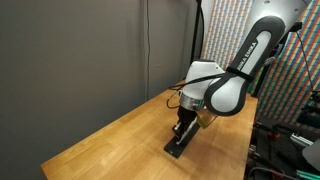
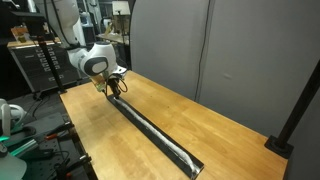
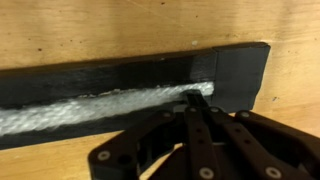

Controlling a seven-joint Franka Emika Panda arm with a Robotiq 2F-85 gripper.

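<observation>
A long, flat black strip (image 2: 150, 132) with a whitish band (image 3: 90, 109) along its middle lies on the wooden table. In the wrist view the band stops short of the strip's plain black end (image 3: 240, 75). My gripper is shut, its tips over the strip where the white band ends; nothing shows between them. Whether they touch the surface is hard to tell. In exterior view 1 the gripper (image 1: 180, 130) points down at the strip (image 1: 181, 142), most of which is hidden behind the arm.
Bare wooden table (image 2: 220, 115) stretches along both sides of the strip. A grey wall panel (image 2: 240, 50) stands behind the table. Dark equipment (image 1: 290, 150) sits by the arm's base at the right.
</observation>
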